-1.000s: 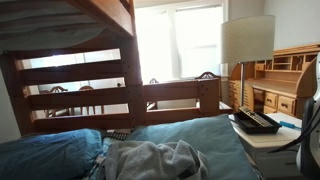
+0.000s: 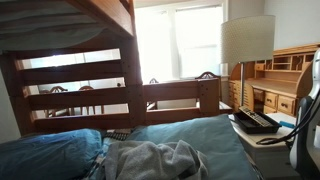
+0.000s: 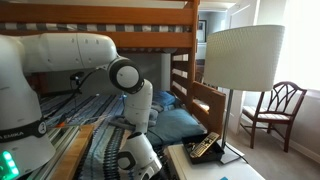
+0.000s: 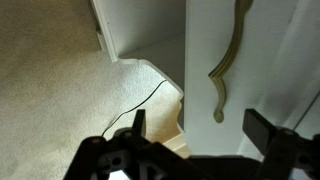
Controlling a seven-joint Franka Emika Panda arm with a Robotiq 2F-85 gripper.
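In the wrist view my gripper is open, its two dark fingers apart with nothing between them. A curved bronze-coloured handle (image 4: 232, 50) on a white drawer front (image 4: 202, 50) lies ahead, its lower end between the lines of my fingertips. Contact with the handle does not show. The white nightstand (image 3: 205, 172) stands beside the lowered arm (image 3: 137, 150) in exterior view 2. From there the fingertips cannot be made out clearly.
A black tray (image 2: 254, 122) with items and a tall lamp (image 2: 247, 42) stand on the nightstand. The bed (image 2: 200, 135) lies alongside, under a wooden bunk frame. Beige carpet (image 4: 45, 100) with a thin dark cable (image 4: 135, 108) shows below the furniture.
At the right edge of exterior view 1, the arm and its dark cable have come further left, over the nightstand's side. The bed, lamp and tray look unmoved.
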